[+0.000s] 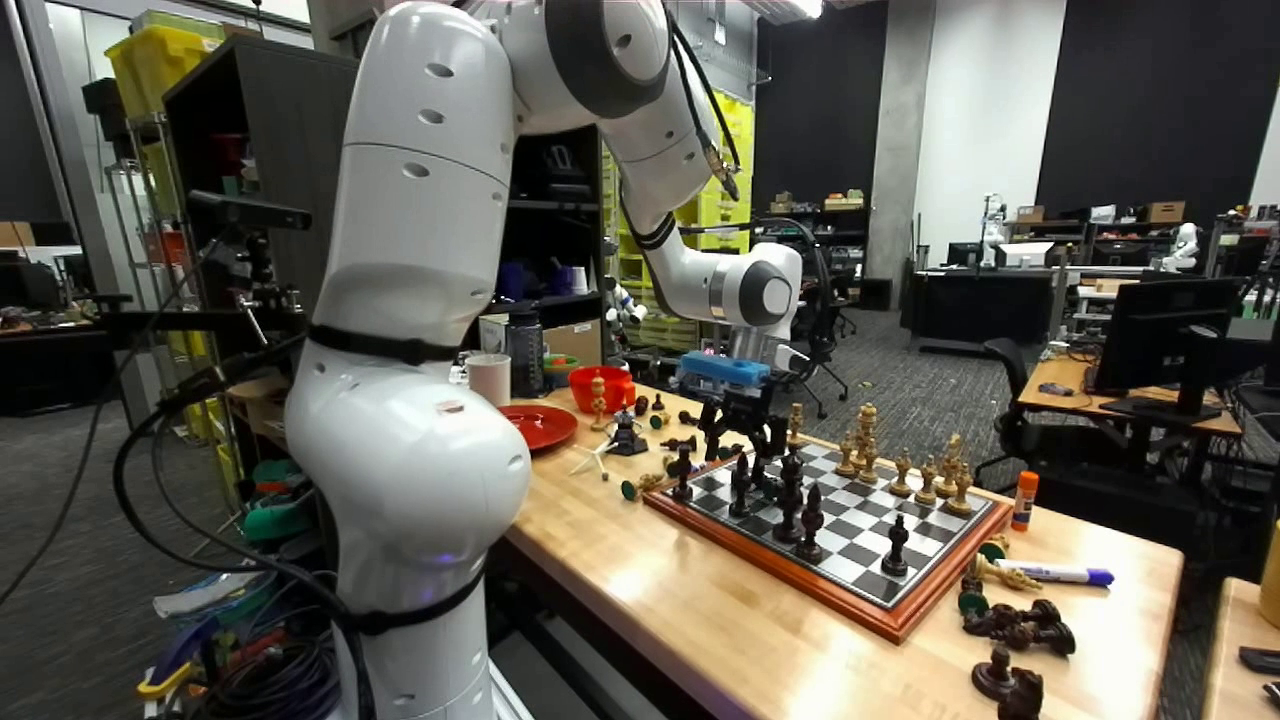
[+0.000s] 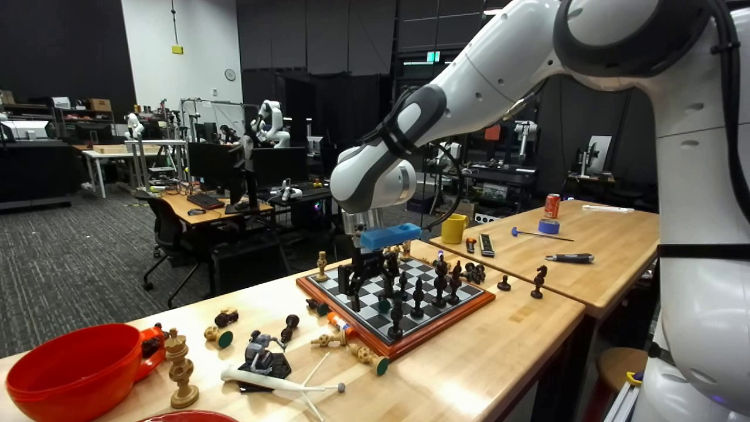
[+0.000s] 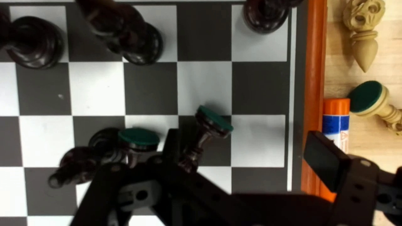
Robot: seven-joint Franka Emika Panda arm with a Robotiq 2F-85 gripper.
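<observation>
In the wrist view my gripper stands open, with one finger (image 3: pixel 326 160) over the board's wooden rim and the other over the squares. Between the fingers are bare squares; a fallen dark chess piece (image 3: pixel 205 130) with a green base lies close by the left finger. Another tipped dark piece (image 3: pixel 138 137) shows its green base further left, partly covered by the gripper. The chessboard (image 1: pixel 864 524) carries upright dark pieces on its near side and light pieces (image 1: pixel 866 444) on its far side. In the second exterior view the gripper (image 2: pixel 365 288) hangs low at the board's left edge.
Beside the board lie a glue stick (image 3: pixel 336 109), light pieces (image 2: pixel 367 357) and a small dark figure (image 2: pixel 260 353). A red bowl (image 2: pixel 74 362) stands left of them. A marker (image 1: pixel 1056 574) and fallen dark pieces (image 1: pixel 1020 626) lie at the other end. The near table strip is clear.
</observation>
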